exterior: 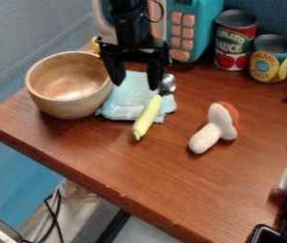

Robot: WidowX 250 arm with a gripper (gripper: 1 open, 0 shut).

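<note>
The black gripper (135, 76) hangs above a folded light-blue cloth (114, 106), its fingers apart, with no object visible between them. A spoon (166, 84) with a pale yellow thing (146, 121) below it, like a handle or toy corn, lies on the cloth at its right. A wooden bowl (68, 74) stands left of the cloth. A mushroom toy (215, 128) with an orange cap lies to the right.
A tomato can (234, 47) and a yellow-labelled can (271, 62) stand at back right beside a teal toy microwave (195, 24). A black appliance (286, 209) fills the right edge. The table's front is clear.
</note>
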